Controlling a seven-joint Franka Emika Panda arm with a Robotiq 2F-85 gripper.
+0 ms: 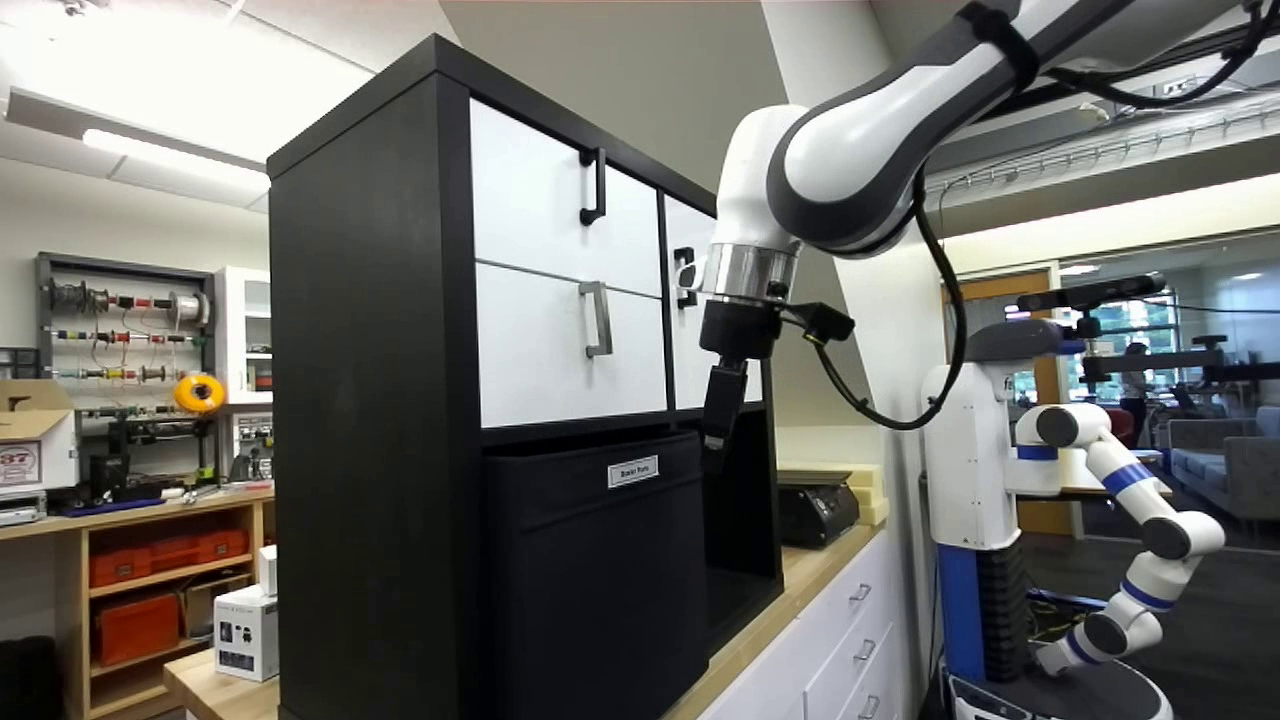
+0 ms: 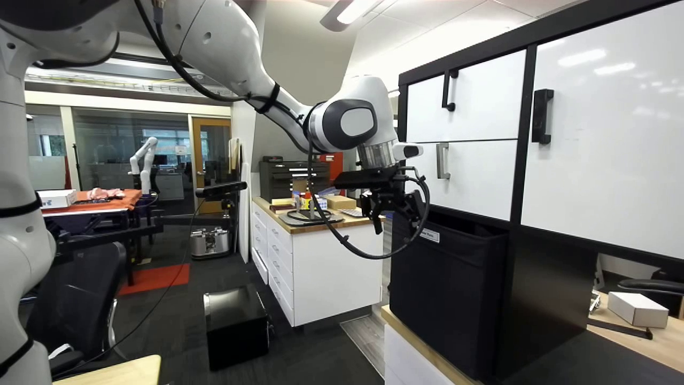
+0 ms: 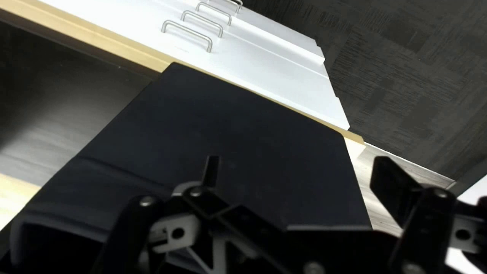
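My gripper [image 1: 716,442] hangs from the arm at the cabinet's front, near the upper edge of the black fabric bin [image 1: 594,576]. In exterior view 2 the gripper [image 2: 392,215] tilts, its fingers spread. The wrist view shows the gripper open with nothing between its fingers; the bin's dark front [image 3: 255,123] lies beyond them. A label [image 1: 632,472] marks the bin near its top. White drawers and doors [image 1: 570,342] with handles fill the cabinet's upper part. Exterior view 1 does not show how far the fingers stand from the bin.
An empty dark cubby [image 1: 741,528] lies beside the bin. White drawers [image 3: 255,54] with metal handles run below the wooden counter edge [image 1: 828,558]. One grey handle [image 1: 596,318] projects from the lower white drawer above the bin. Open floor [image 2: 301,359] extends in front.
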